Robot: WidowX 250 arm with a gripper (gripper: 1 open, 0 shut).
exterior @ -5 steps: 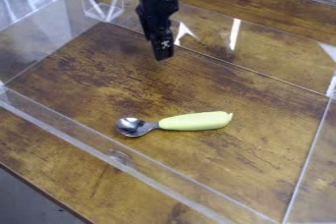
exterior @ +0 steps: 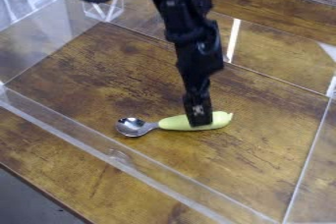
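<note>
A spoon with a shiny metal bowl [exterior: 133,126] and a thick pale yellow-green handle [exterior: 182,125] lies on the wooden table. The black gripper [exterior: 199,118] is lowered at the handle, its fingertips open around or just over it; the near fingertip hides part of the handle, and whether it touches cannot be told.
The brown tabletop [exterior: 79,71] is enclosed by low clear plastic walls, with clear floor space around the spoon. A dark bar lies at the back right edge, and white railing shows at the back left.
The arm has come forward and down from the back of the table to the spoon's handle. The spoon has not visibly moved.
</note>
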